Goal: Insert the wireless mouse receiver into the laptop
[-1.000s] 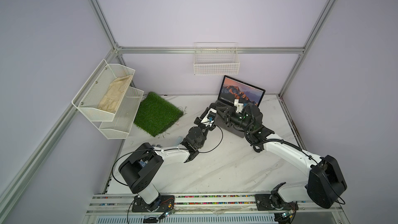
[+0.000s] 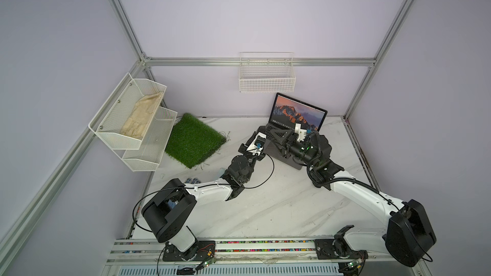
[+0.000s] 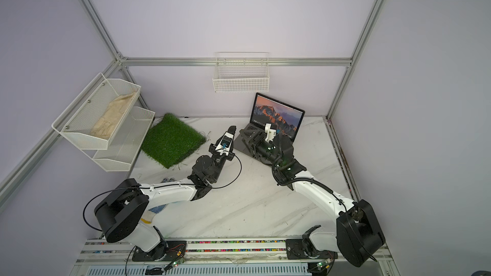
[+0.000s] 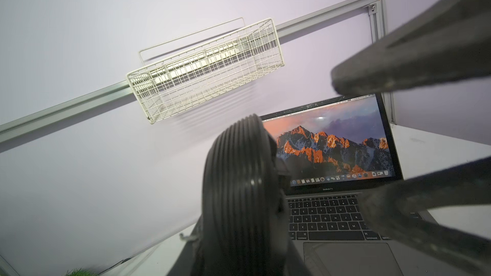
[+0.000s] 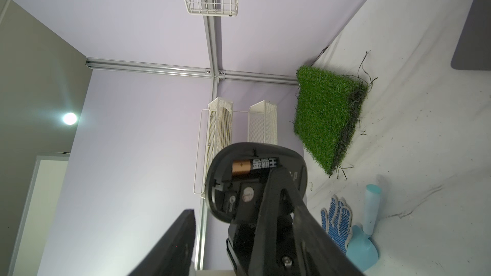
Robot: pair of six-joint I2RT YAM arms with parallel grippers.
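The black mouse (image 5: 240, 168) is held up off the table by my left gripper (image 2: 259, 135), which is shut on it. Its underside faces the right wrist view, the battery compartment open and a battery (image 5: 254, 165) inside. A dark finger (image 5: 278, 189) lies across that underside. From the left wrist view, the mouse (image 4: 237, 189) is seen edge-on, its ribbed side showing. My right gripper stands open on the mouse's right, apart from it. I cannot clearly make out the receiver. The open laptop (image 2: 299, 112) stands behind, partly hidden by the right arm.
A green turf mat (image 2: 194, 140) lies at the left, beside white mesh bins (image 2: 135, 122). A wire basket (image 2: 267, 72) hangs on the back wall. A glove (image 5: 337, 222) and a light-blue scoop (image 5: 370, 214) lie at the left front. The front middle of the table is clear.
My right gripper has moved to the right, away from the mouse. The left arm's elbow has shifted slightly left; its gripper and the mouse stay almost in place.
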